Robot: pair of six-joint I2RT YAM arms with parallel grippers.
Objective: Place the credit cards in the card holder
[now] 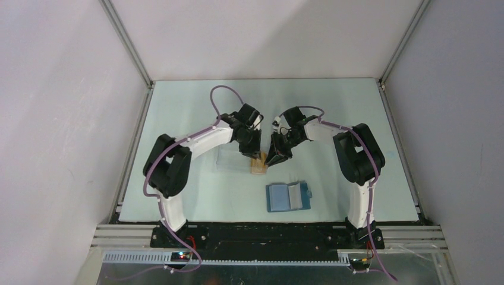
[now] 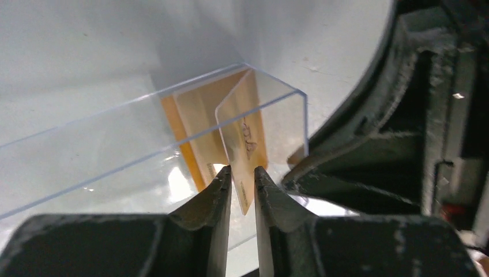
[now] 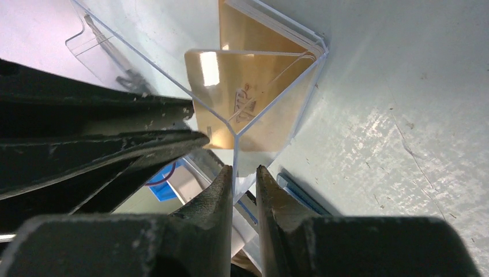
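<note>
Gold credit cards [image 1: 258, 166] stand in a clear acrylic container [image 1: 232, 161] at the table's middle. In the left wrist view, cards [image 2: 196, 127] lean inside it, one tilted forward. My left gripper is just in front of the cards, its fingertips slightly apart. My right gripper is shut on the container's clear corner edge, beside the cards [image 3: 254, 86]. A blue card holder [image 1: 288, 196] with lighter compartments lies at the front, right of middle.
The white table [image 1: 178, 101] is mostly clear around both arms. Walls stand at left and right. Both grippers are close together over the container.
</note>
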